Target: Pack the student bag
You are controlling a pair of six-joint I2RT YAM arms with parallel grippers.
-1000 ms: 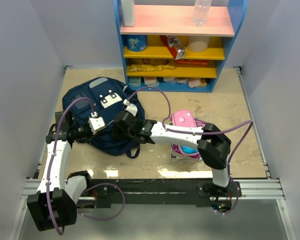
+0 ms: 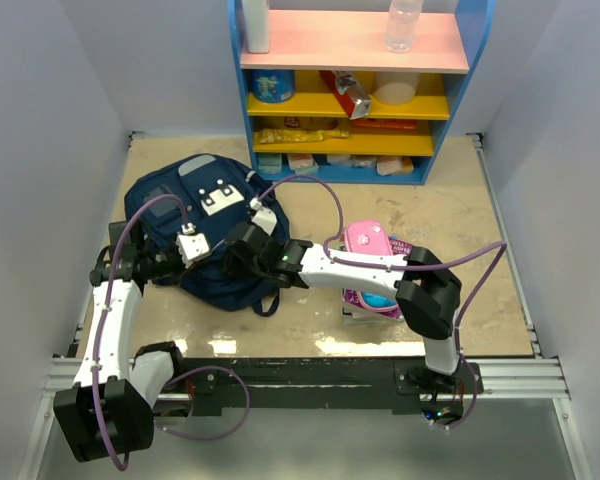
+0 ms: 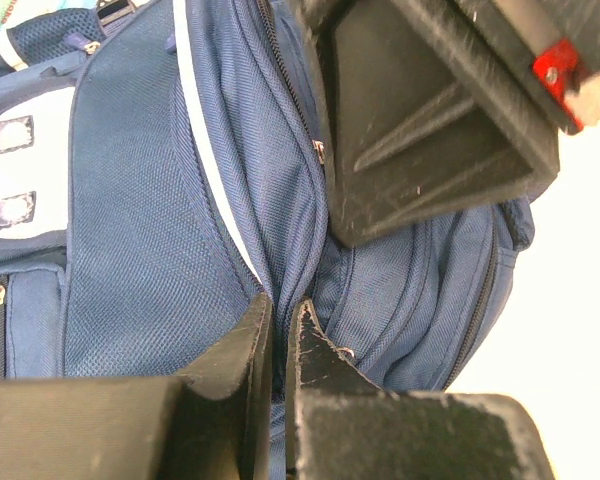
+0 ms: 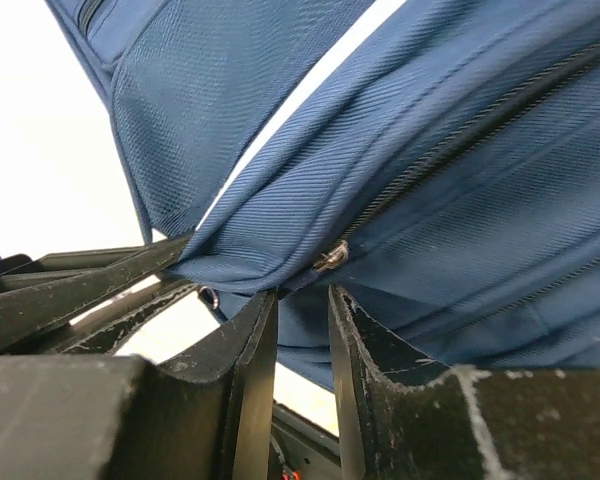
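The navy student bag (image 2: 205, 190) lies on the left of the table, its front pockets and white patch facing up. In the left wrist view my left gripper is shut on a fold of the bag's fabric beside a white-piped seam. My right gripper stands open close to the same fold, its two fingertips apart. Just beyond them, a small metal zipper pull (image 4: 330, 257) sits at the end of a dark zipper (image 4: 430, 165). In the top view both grippers are low over the bag's front part, close together; their tips are partly hidden there.
Right of the bag, partly behind my right arm, a pink case (image 2: 367, 238) and a blue item (image 2: 377, 299) rest on a stack of books or boxes (image 2: 365, 317). A filled shelf (image 2: 350, 55) stands at the back. Table space is clear at the far right.
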